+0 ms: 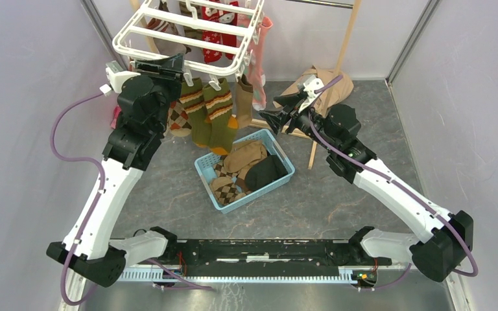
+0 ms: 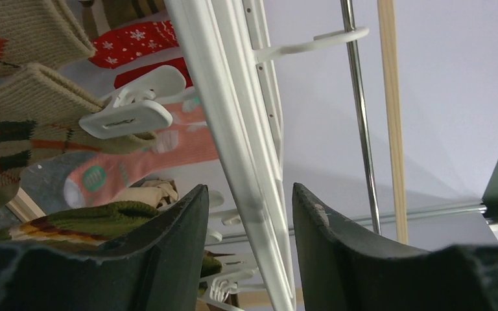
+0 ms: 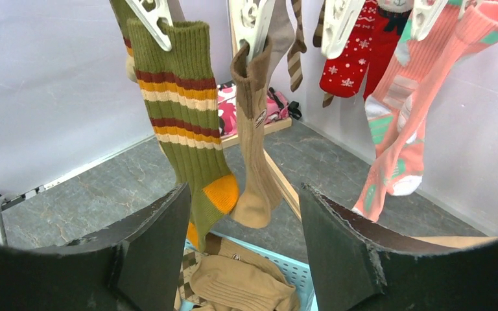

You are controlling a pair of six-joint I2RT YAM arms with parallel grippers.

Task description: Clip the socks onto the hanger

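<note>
The white hanger (image 1: 191, 63) hangs at the top left of the top view with several socks clipped along it. My left gripper (image 1: 179, 65) is open at its front edge; in the left wrist view a hanger bar (image 2: 243, 155) passes between its spread fingers. Two olive striped socks (image 1: 219, 116) and a brown sock (image 3: 254, 123) hang from clips. My right gripper (image 1: 272, 110) stands open to the right of them, nothing between its fingers. Pink socks (image 3: 408, 103) and red ones (image 3: 363, 52) hang further back.
Below the hanger sits a blue basket (image 1: 286, 159) with brown, argyle and dark socks in it. Wooden poles (image 1: 347, 35) and a beige cloth (image 1: 342, 85) are behind my right gripper. The floor (image 1: 337, 207) right of the basket is clear.
</note>
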